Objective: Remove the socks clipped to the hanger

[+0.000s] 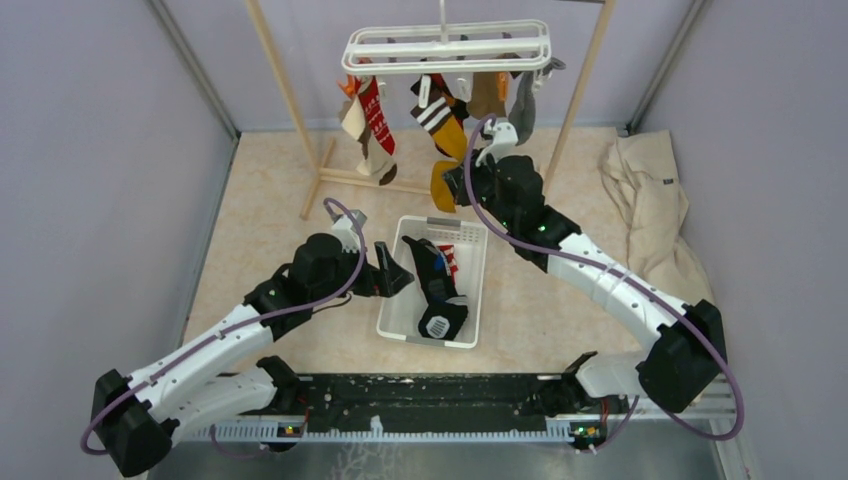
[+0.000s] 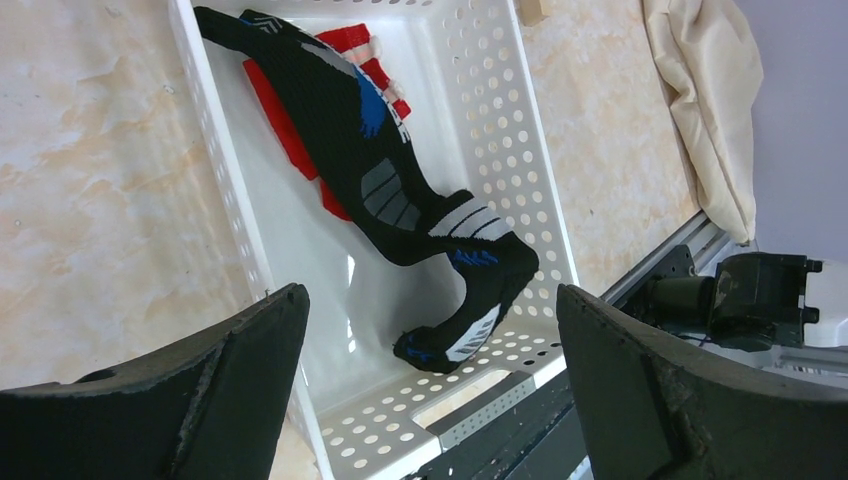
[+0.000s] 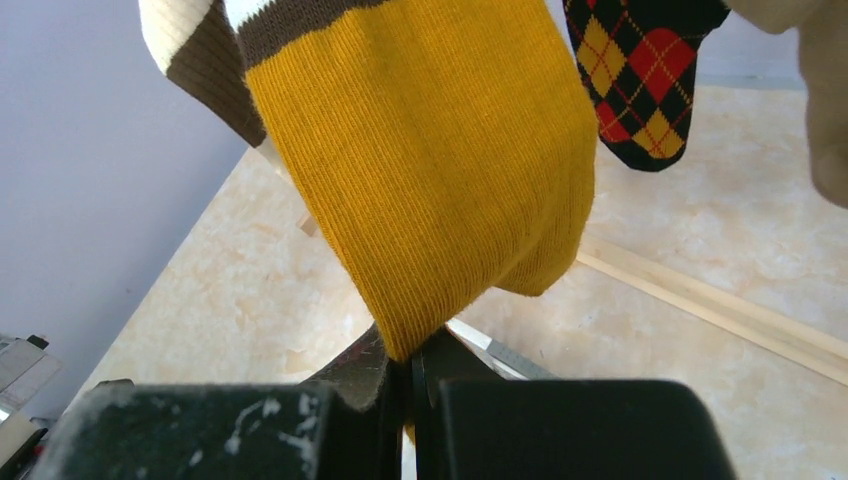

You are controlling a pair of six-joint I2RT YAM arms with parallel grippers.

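White hanger (image 1: pixel 447 66) hangs at the back with several socks clipped below it. The mustard sock with white and brown bands (image 1: pixel 443 128) stretches down from its clip to my right gripper. In the right wrist view that mustard sock (image 3: pixel 430 150) narrows into the shut fingers, which pinch it, and its end shows beyond them in the top view. My left gripper (image 1: pixel 392 268) is open and empty above the white basket (image 1: pixel 384 318). Inside lie a black sock (image 2: pixel 345 150) and a red-and-white sock (image 2: pixel 285 115) partly beneath it.
A cream and red sock pair (image 1: pixel 368 130), a brown sock (image 1: pixel 487 95) and a grey sock (image 1: pixel 523 108) hang on either side. Wooden stand legs (image 1: pixel 372 181) cross the floor. Beige cloth (image 1: pixel 645 190) lies at right.
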